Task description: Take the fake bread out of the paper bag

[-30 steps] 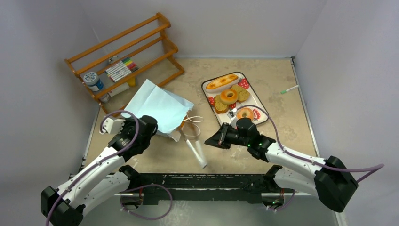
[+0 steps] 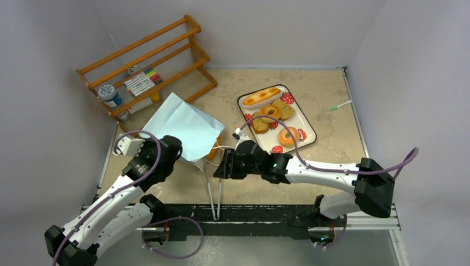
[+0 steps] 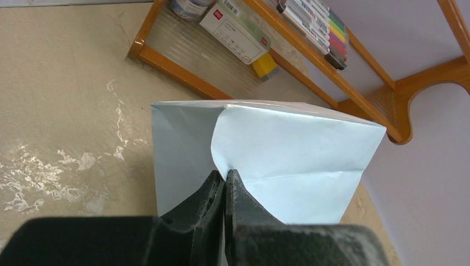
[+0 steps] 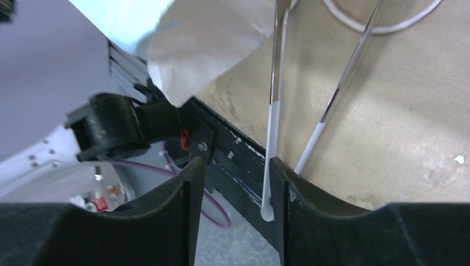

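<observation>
A pale blue paper bag point(image 2: 183, 124) lies on the left of the table, an orange bread point(image 2: 212, 149) showing at its right end beside white cord handles. My left gripper is shut at the bag's creased edge; whether paper is between the fingertips is hard to tell. Metal tongs point(image 2: 212, 205) with white grips point(image 4: 273, 133) lie below the bag. My right gripper is open just over the tongs, beside the bag, with nothing seen held.
A tray point(image 2: 307, 136) with several fake breads stands to the right. A wooden rack point(image 2: 166, 80) with jars and markers is at the back left. A green-capped pen point(image 2: 341, 106) lies at the far right.
My right arm has swung left to the bag's right end, and its gripper has opened. The tongs, earlier angled toward the right, now point toward the front edge.
</observation>
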